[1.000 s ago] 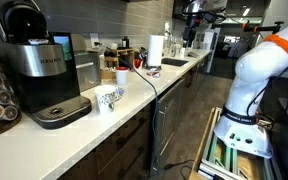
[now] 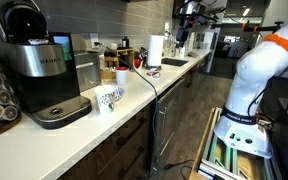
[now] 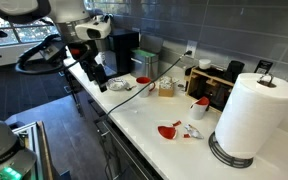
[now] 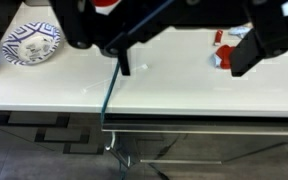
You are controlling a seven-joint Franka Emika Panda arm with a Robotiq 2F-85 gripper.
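Observation:
High over the front edge of the white counter (image 3: 164, 132), my gripper (image 3: 96, 78) stands open. Nothing is between its fingers in the wrist view, where the dark left finger (image 4: 123, 62) and the broader dark right finger (image 4: 246, 55) stand well apart. Beneath them lies bare counter near its edge. A red object (image 3: 167, 131) and a small whitish item (image 3: 191, 131) lie on the counter. A red mug (image 3: 143, 85) stands farther left. The patterned bowl (image 4: 32, 43) shows at the left of the wrist view.
A paper towel roll (image 3: 252, 118) stands upright on the counter. The coffee maker (image 2: 51, 82) and a white patterned mug (image 2: 106, 98) occupy the near end in exterior view 1. A dark cable (image 2: 155, 110) hangs over the edge. Drawers (image 4: 59, 133) lie below the counter.

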